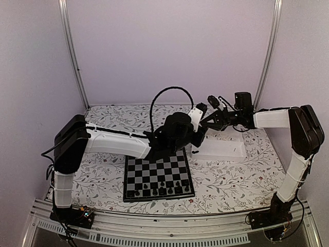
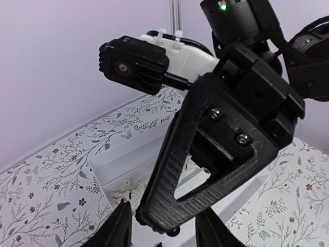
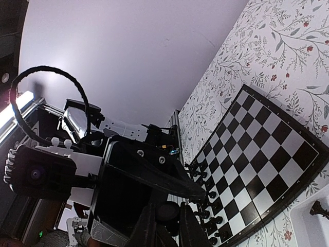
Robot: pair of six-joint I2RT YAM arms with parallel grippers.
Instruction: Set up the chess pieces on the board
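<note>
The checkered board lies front centre, several black pieces along its near rows. Above the tray's far left, my two grippers meet. My right gripper is shut on a black chess piece, whose round end shows between its fingers in the right wrist view. My left gripper has its fingers apart, around the lower tip of the right gripper in the left wrist view; whether they touch the piece is hidden.
The white tray right of the board holds white pieces and a few black ones. Patterned tabletop is clear at the front right and behind the board. Walls enclose the back and sides.
</note>
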